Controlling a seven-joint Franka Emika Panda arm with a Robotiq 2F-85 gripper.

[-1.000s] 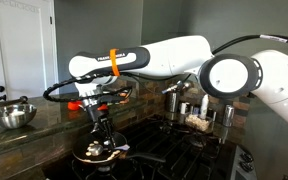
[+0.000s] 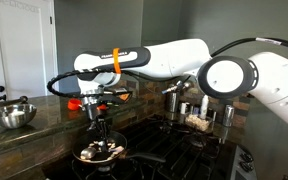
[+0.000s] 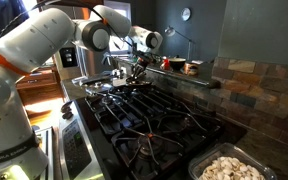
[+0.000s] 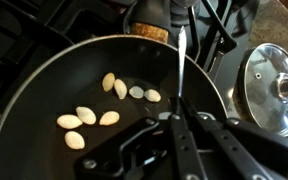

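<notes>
A black frying pan (image 4: 44,105) holds several pale, roundish food pieces (image 4: 85,115), mostly toward its left and middle in the wrist view. My gripper is over the pan's right part, its dark fingers shut on a slim metal utensil (image 4: 182,62). The utensil's narrow silver end points up across the pan's rim; its other end is hidden by the gripper. In exterior view 1 the gripper (image 2: 101,132) points down into the pan (image 2: 99,151).
A glass lid (image 4: 271,88) lies right of the pan. Black stove grates (image 3: 149,125) stretch beside it. A metal bowl (image 2: 13,117) sits on the back counter, and a tray of pale pieces (image 3: 231,166) is at the near right in exterior view 2.
The gripper has shifted slightly over the pan. A pale patch near the pan's right side in exterior view 1 no longer shows. The rest of the scene looks the same.
</notes>
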